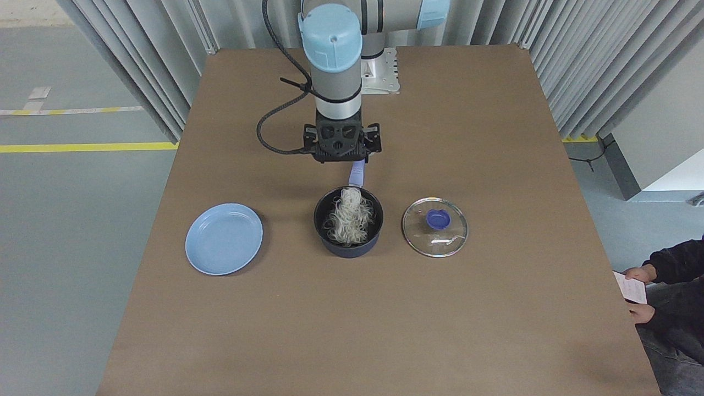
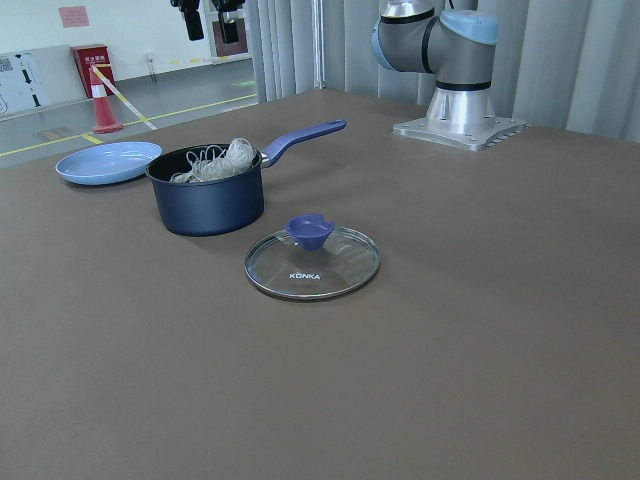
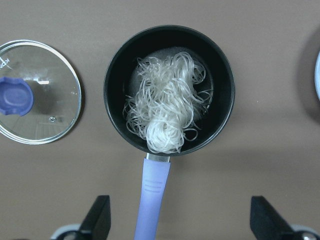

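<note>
A dark saucepan (image 2: pixel 208 208) holds a heap of white noodles (image 3: pixel 167 105), its purple handle (image 3: pixel 152 195) pointing toward the arm's base. My gripper is open, raised above the handle, with nothing between its black fingers; in the left view its fingertips (image 2: pixel 195 30) show at the top edge, well above the pot. A glass lid with a blue knob (image 1: pixel 438 219) lies beside the pot, flat on the table. A light blue plate (image 1: pixel 223 238) sits empty on the pot's other side.
The brown table (image 1: pixel 369 317) is clear in front and around these items. The arm's base (image 2: pixel 460 130) stands at the back. A person (image 1: pixel 680 303) with a paper sits at the right edge.
</note>
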